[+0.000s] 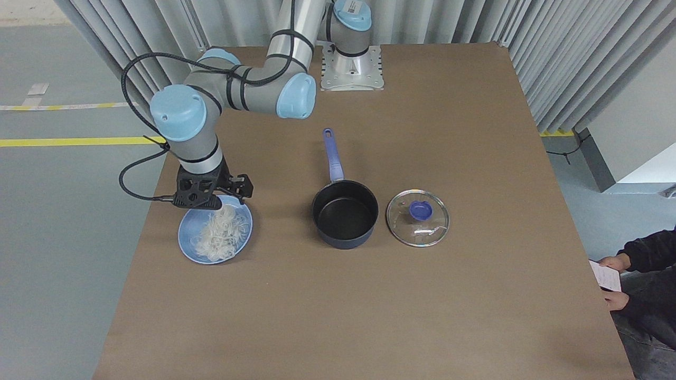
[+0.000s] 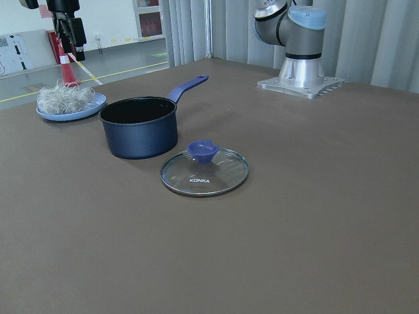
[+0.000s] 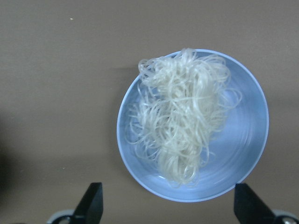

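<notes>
My gripper hangs above a blue plate heaped with white noodles; in the wrist view the plate lies between and beyond the two fingertips, which stand wide apart with nothing held. A dark blue saucepan with a lilac handle stands right of the plate in the front view, empty as far as it shows. A glass lid with a blue knob lies flat on the table just right of the pan.
The brown table is bare around these items, with free room at the front and right. The arm's base plate stands at the back edge. A person holding paper is at the right edge, beside the table.
</notes>
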